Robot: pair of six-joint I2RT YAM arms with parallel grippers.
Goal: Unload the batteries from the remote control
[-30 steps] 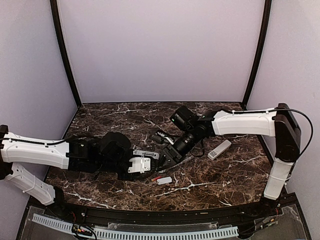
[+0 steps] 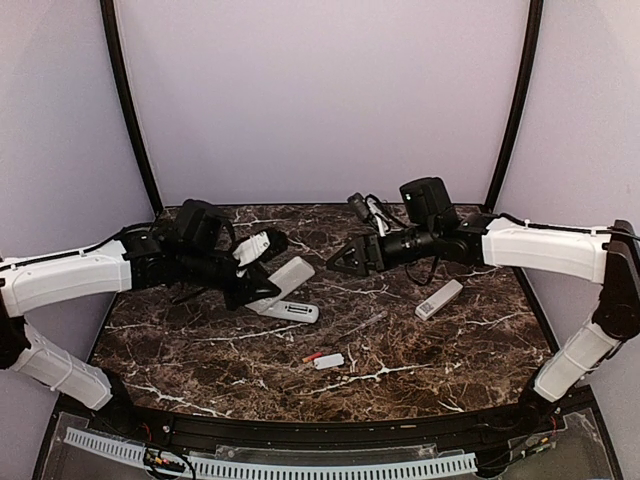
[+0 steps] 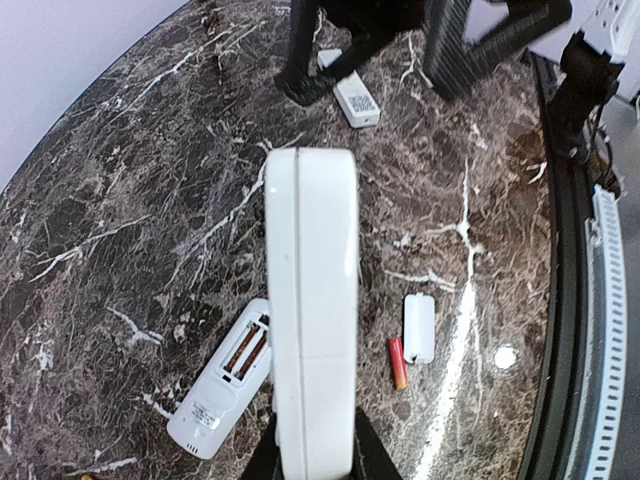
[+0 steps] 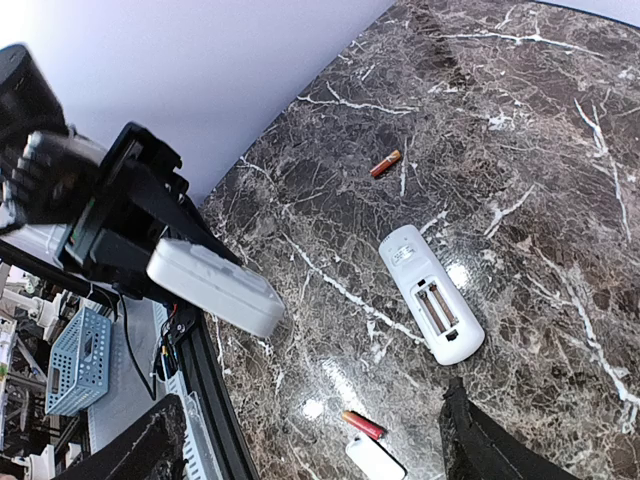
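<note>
My left gripper (image 2: 262, 292) is shut on a white remote (image 2: 292, 275) (image 3: 314, 260), raised over the table at centre-left. Below it lies an open-backed remote (image 2: 298, 312) (image 3: 205, 405) (image 4: 407, 262) with batteries visible in its compartment. A small white battery cover (image 3: 419, 328) (image 4: 375, 460) lies near a red battery (image 3: 397, 362) (image 4: 363, 424). An orange battery (image 4: 386, 164) lies apart on the table in the right wrist view. My right gripper (image 2: 355, 257) is open, raised to the right of the held remote, with nothing between its fingers.
Another white remote (image 2: 439, 298) (image 3: 348, 90) lies at the table's right. The marble table (image 2: 440, 370) is largely clear at the back and front. Walls stand behind and at both sides.
My left gripper has risen and moved back-left, now visibly carrying a white remote. My right gripper has risen and moved away from the middle, parting from the left one.
</note>
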